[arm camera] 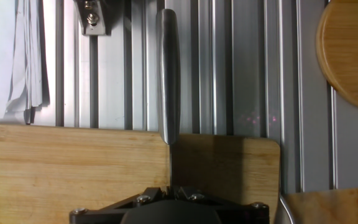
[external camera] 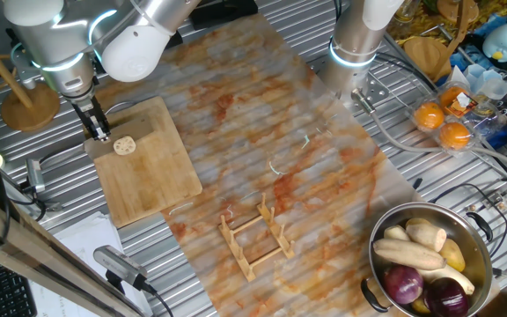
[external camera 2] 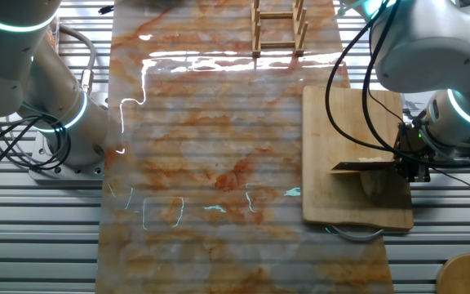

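Observation:
My gripper (external camera: 100, 132) is low over the far-left end of the wooden cutting board (external camera: 148, 189), shut on a knife. In the wrist view the knife's grey handle (arm camera: 168, 78) points away past the board's edge, and a thin strip of blade runs back between the fingers. Exterior view 2 shows the dark blade (external camera 2: 357, 167) reaching from the gripper (external camera 2: 410, 153) out over the board. A round pale slice with holes, like lotus root (external camera: 125, 145), appears beside the fingers; whether the blade touches it I cannot tell.
A small wooden rack (external camera: 258, 242) stands on the marbled sheet (external camera: 297, 211), which is otherwise mostly bare. To the right is a metal pot (external camera: 475, 246) of vegetables. My own arm's base (external camera: 356, 57) is at the back. A round wooden stand (external camera: 30, 110) lies near the gripper.

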